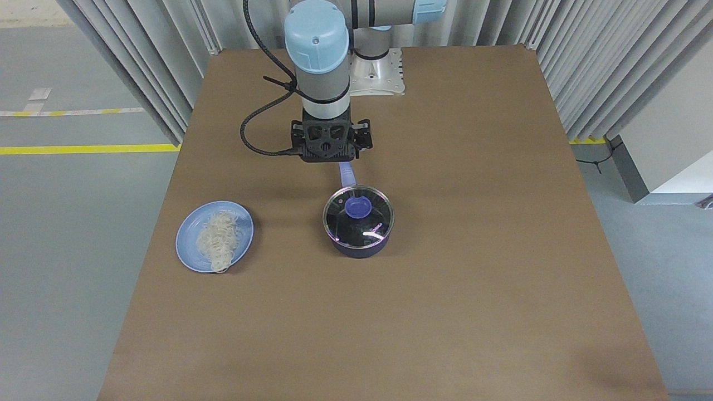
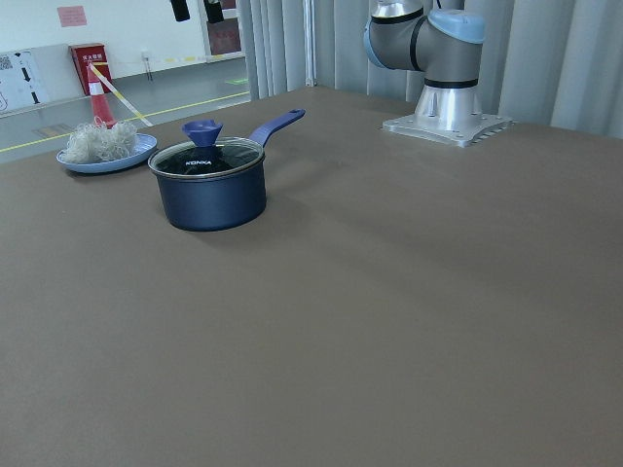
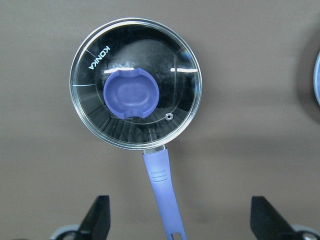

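Note:
A dark blue saucepan (image 2: 212, 202) with a glass lid and purple knob (image 3: 131, 93) stands mid-table, its purple handle (image 3: 162, 187) pointing toward the arm base. My gripper hangs above the handle end, fingers wide apart with nothing between them; in the front view it sits just behind the pan, and in the left view only its dark tips show at the top edge. A blue plate (image 1: 190, 246) with a pile of white noodles (image 1: 218, 237) lies to the pan's left in the front view.
The brown table (image 1: 468, 254) is clear to the right and in front of the pan. The arm's base (image 2: 446, 122) is mounted at the far end, by grey curtains. A cable loops beside my wrist.

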